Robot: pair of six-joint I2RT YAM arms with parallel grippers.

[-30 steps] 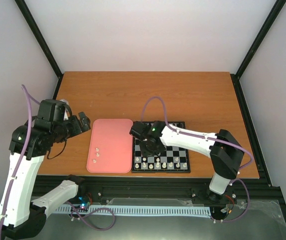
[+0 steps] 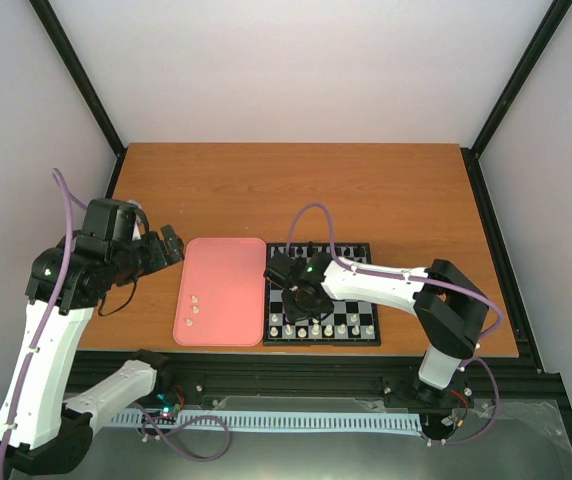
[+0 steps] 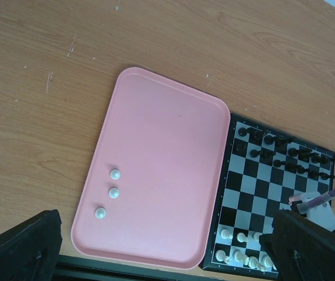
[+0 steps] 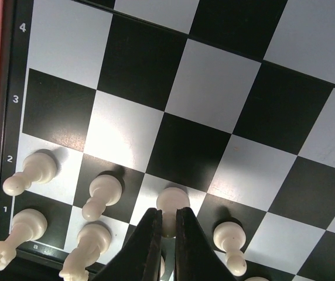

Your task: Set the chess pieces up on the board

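Observation:
In the right wrist view my right gripper is shut on a white pawn [image 4: 173, 199], its base at the light third square of row 2. Whether that base touches the board is unclear. White pawns [image 4: 106, 190] stand on either side of it. The chessboard [image 3: 246, 185] carries dark pieces along its far side and white ones on its near side. Three white pawns [image 3: 114, 192] remain visible on the pink tray [image 3: 156, 146]. My left gripper is wide open and empty, held up left of the tray in the top view.
Behind the held pawn, white back-row pieces [image 4: 85, 249] stand close by, partly hidden by the fingers [image 4: 145, 249]. The board's middle rows are empty. Bare wooden table [image 2: 286, 190] stretches beyond tray and board.
My right gripper has shifted slightly. The left arm moved a little; its gripper stays open.

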